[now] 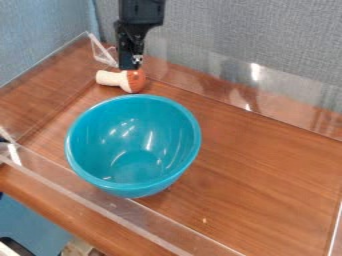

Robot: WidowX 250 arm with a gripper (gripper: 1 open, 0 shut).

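A teal bowl (132, 150) stands on the wooden table at the centre left. Behind it lies a toy mushroom (114, 80) with a cream stem and orange cap, on its side. My black gripper (130, 63) hangs from the top just over the mushroom, its tip close to or in front of the cap. The fingers appear close together, with nothing clearly held between them; the tips are small and hard to make out.
Clear transparent walls edge the table at the back, left and front. The table's right side (261, 175) is bare. Grey padded panels stand behind.
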